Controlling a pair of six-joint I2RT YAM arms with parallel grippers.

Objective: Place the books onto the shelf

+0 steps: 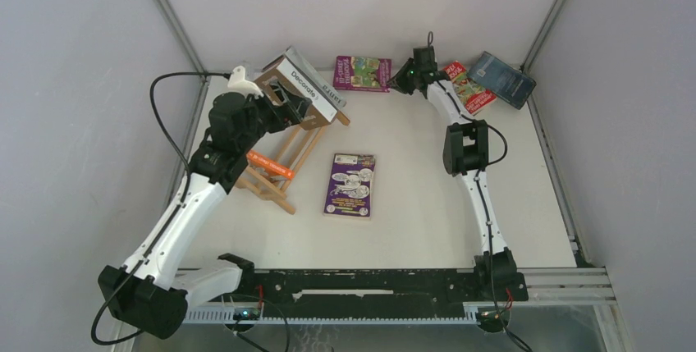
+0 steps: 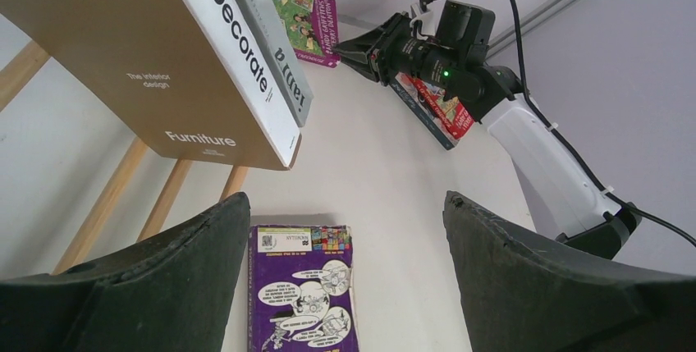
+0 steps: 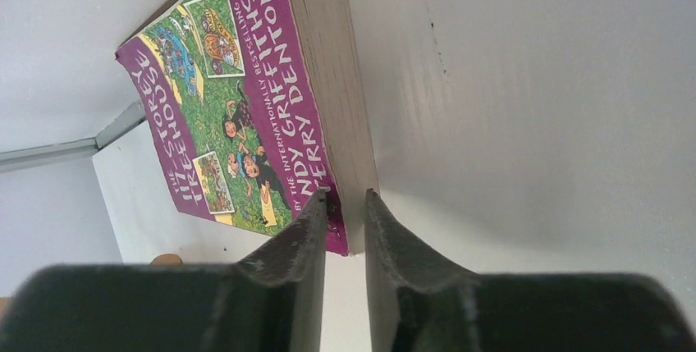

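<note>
A purple-and-green book [image 1: 363,73] lies at the back; my right gripper has its fingertips close together at that book's near edge, and I cannot tell whether they touch it. My left gripper is apart, part open with nothing between its fingers, beside a Decorate book and a grey book [image 2: 148,57] resting on a wooden rack [image 1: 275,188]. An orange item [image 1: 270,163] lies in the rack. A purple book [image 1: 350,184] lies in the middle. A red book [image 1: 462,81] and dark book [image 1: 501,80] overlap at the back right.
The white table [image 1: 418,212] is clear at front right and around the middle book. Side walls and metal rails bound it. The left arm covers part of the rack in the top view.
</note>
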